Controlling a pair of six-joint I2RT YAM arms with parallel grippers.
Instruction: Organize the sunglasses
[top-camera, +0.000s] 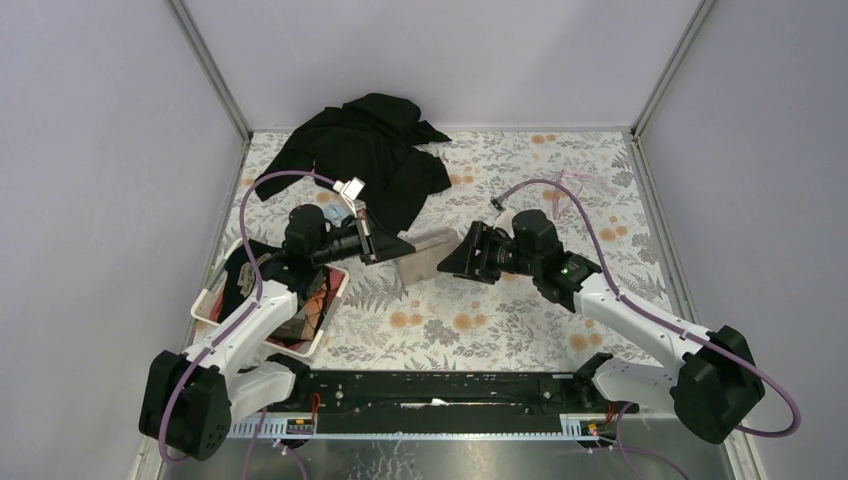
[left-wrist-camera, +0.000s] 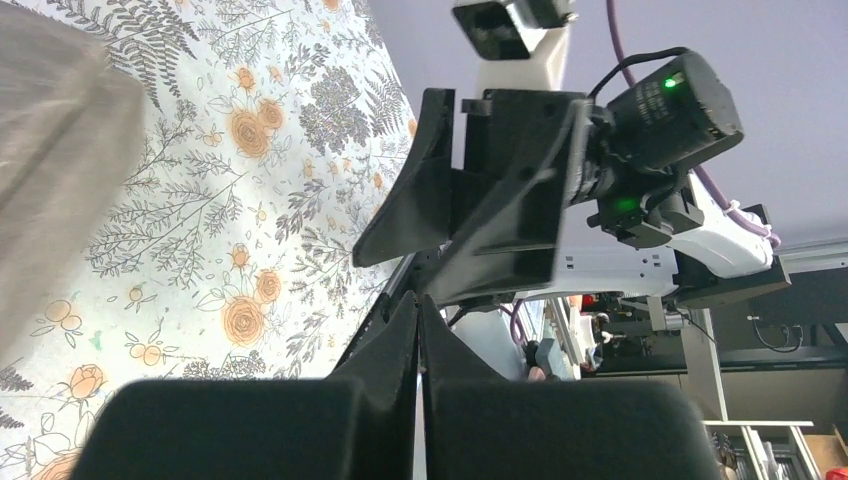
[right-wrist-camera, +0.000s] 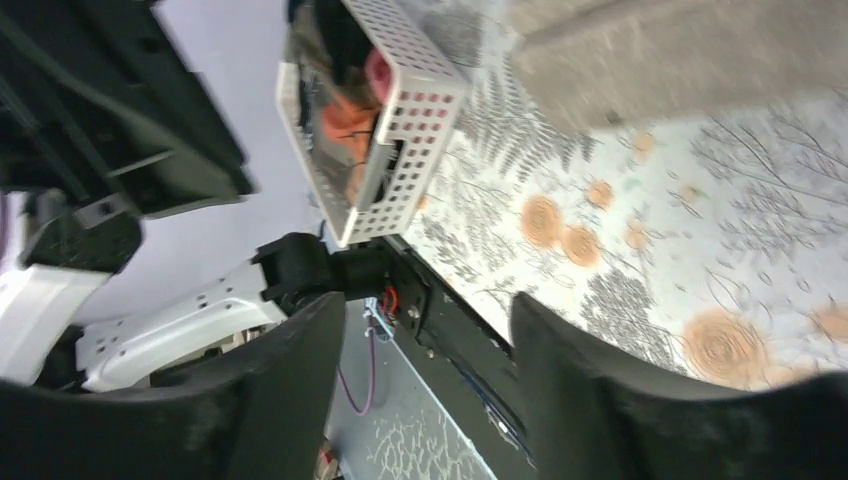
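No sunglasses can be made out. A beige-grey case (top-camera: 422, 266) is between the two hands in the top view, its green inside out of sight. In the left wrist view the blurred case (left-wrist-camera: 60, 130) is at the left edge, apart from my left gripper, which is shut with nothing between its fingers. The right wrist view has the case (right-wrist-camera: 680, 65) at the upper right, beyond my right gripper. That gripper is open and empty, its blurred fingers (right-wrist-camera: 290, 370) well apart. Whether the case is fully closed, I cannot tell.
A white basket (top-camera: 330, 320) holding cloth sits under the left arm. Black cloth (top-camera: 370, 150) is spread at the back left. A thin pink item (top-camera: 568, 190) lies at the back right. The patterned table is bare at the front middle.
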